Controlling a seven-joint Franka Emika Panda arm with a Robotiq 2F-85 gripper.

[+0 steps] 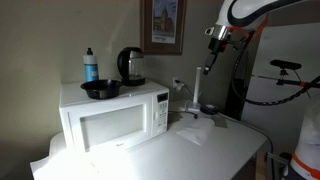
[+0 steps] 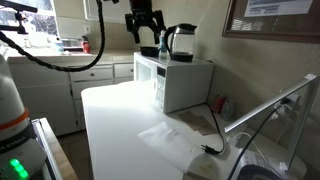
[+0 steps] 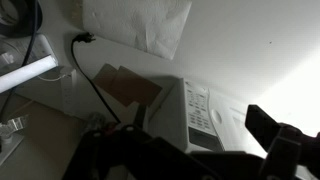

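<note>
High above the white counter, my gripper (image 1: 208, 69) hangs in free air, right of the microwave in exterior view 1. In the wrist view its two dark fingers stand wide apart, so the gripper is open with nothing between them. Below them shows the control panel of the white microwave (image 3: 202, 122). A black pan (image 1: 101, 90) and a steel and black kettle (image 1: 131, 66) sit on top of the microwave (image 1: 112, 122). The blue bottle (image 1: 90, 68) is by the pan. A white paper sheet (image 2: 158, 136) lies flat on the counter.
Two brown squares (image 3: 132, 87) and a black plug (image 3: 85, 37) with its cord lie between paper and wall. A white post (image 1: 198, 82) and a dark roll of tape stand at the back right. The counter's front (image 2: 115, 140) is bare.
</note>
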